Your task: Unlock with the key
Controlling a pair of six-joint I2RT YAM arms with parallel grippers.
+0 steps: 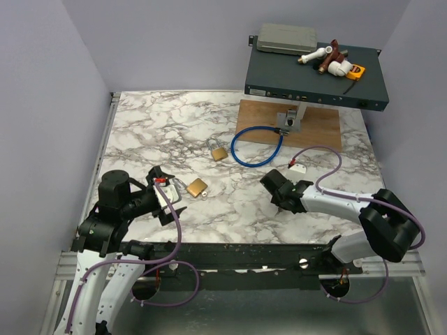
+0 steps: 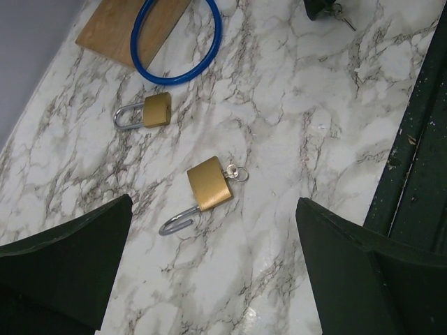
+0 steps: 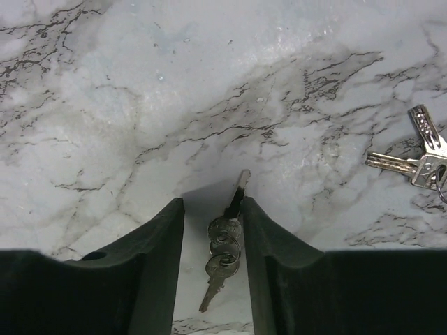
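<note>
A brass padlock lies on the marble with its shackle swung open and a small key with a ring at its bottom end. Behind it lies a second brass padlock, its shackle seemingly closed. Over the left side, my left gripper stands wide open and empty. In the right wrist view, small keys joined by rings lie between the parted fingers of my right gripper, low over the table. One key's dark part is close to the right finger; contact cannot be told. Another pair of keys lies off to the right.
A blue cable loop lies by a wooden board at the back. Above the board, a dark raised shelf holds a grey box. Bare marble spreads between the two grippers.
</note>
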